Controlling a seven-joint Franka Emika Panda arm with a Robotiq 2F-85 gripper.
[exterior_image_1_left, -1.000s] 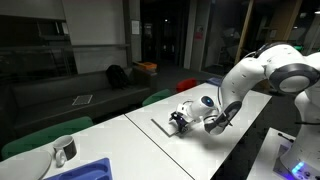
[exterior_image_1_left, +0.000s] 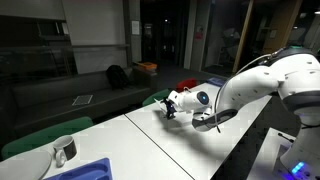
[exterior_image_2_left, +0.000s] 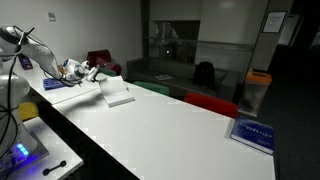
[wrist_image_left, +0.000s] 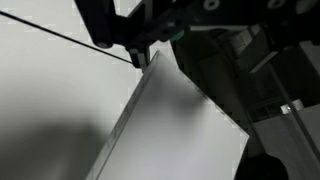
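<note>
A flat white panel (wrist_image_left: 180, 125) fills the middle of the wrist view, one corner close to a dark finger (wrist_image_left: 139, 55) of my gripper. The two fingers stand wide apart, with no object clearly clamped between them. Exterior view 2 shows a white, box-like object (exterior_image_2_left: 118, 99) on the table, one panel of it raised. Just to its left and above is my gripper (exterior_image_2_left: 93, 73). In exterior view 1 the gripper (exterior_image_1_left: 168, 108) hangs above the table's far side; whether it touches the panel cannot be told.
A white mug (exterior_image_1_left: 65, 150), a plate (exterior_image_1_left: 25, 164) and a blue tray (exterior_image_1_left: 85, 171) occupy the table's near left in exterior view 1. A blue book (exterior_image_2_left: 252, 135) lies at the far right in exterior view 2. Much of the white table (exterior_image_2_left: 170, 135) is bare.
My arm has risen and its gripper has shifted slightly left in exterior view 1. The grey edge seen on the table there earlier no longer shows in the same place.
</note>
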